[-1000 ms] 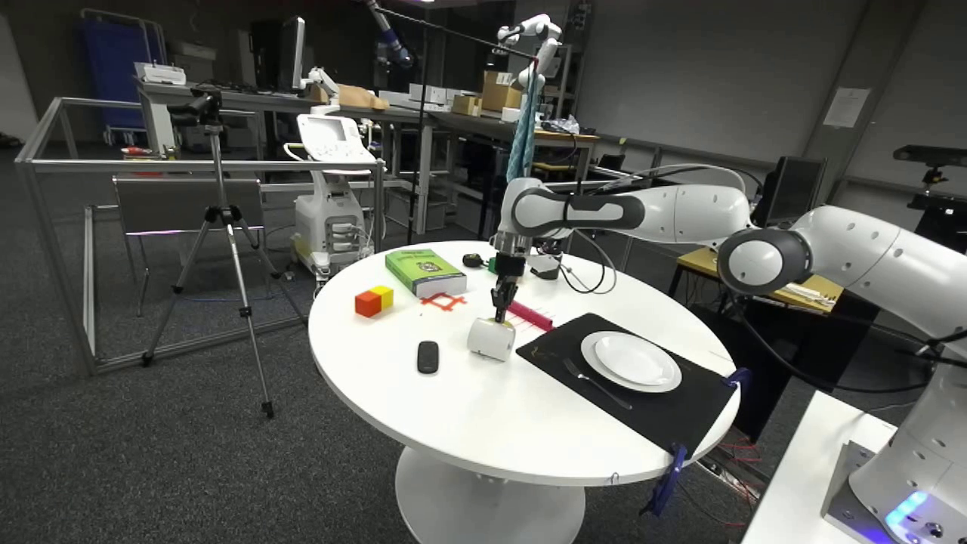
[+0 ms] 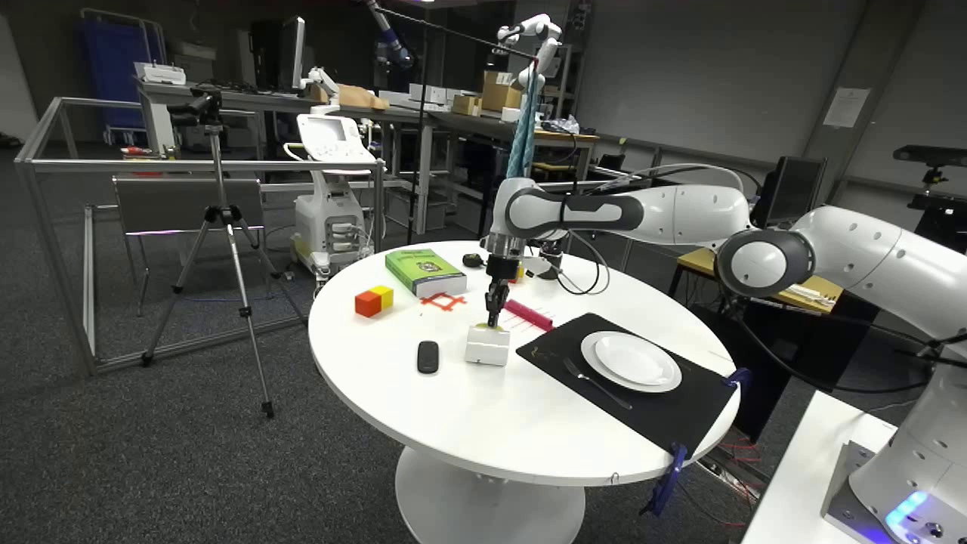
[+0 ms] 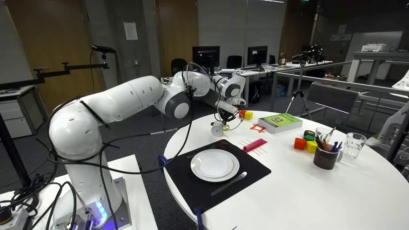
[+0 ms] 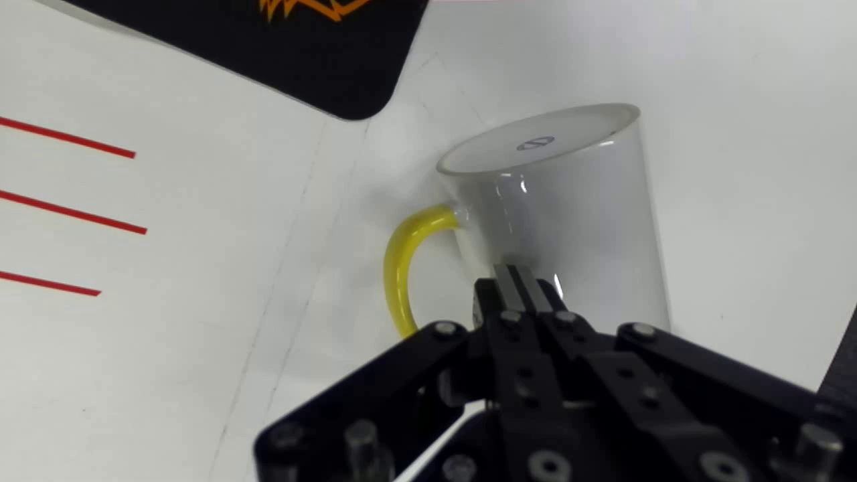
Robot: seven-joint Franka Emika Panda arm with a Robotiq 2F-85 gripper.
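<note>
A white mug [image 4: 574, 209] with a yellow handle [image 4: 399, 261] lies on its side on the white table. Its base faces the upper part of the wrist view, and the lower part is hidden behind my fingers. My gripper is shut, its fingertips pressed together over the mug's side near the handle; nothing shows between them. From exterior view 1, the gripper [image 2: 492, 319] points down at the back edge of the mug [image 2: 487, 347]. Whether the tips touch it I cannot tell.
A black placemat [image 2: 634, 385] with white plates [image 2: 631, 359] and a fork lies to the mug's right in exterior view 1. A dark mouse-like object [image 2: 427, 357] sits to its left. Behind are a pink roll [image 2: 530, 314], a green book [image 2: 425, 272] and cubes [image 2: 373, 301].
My gripper has moved a little left in exterior view 1. The mug has turned on the table and shifted slightly left, still on its side.
</note>
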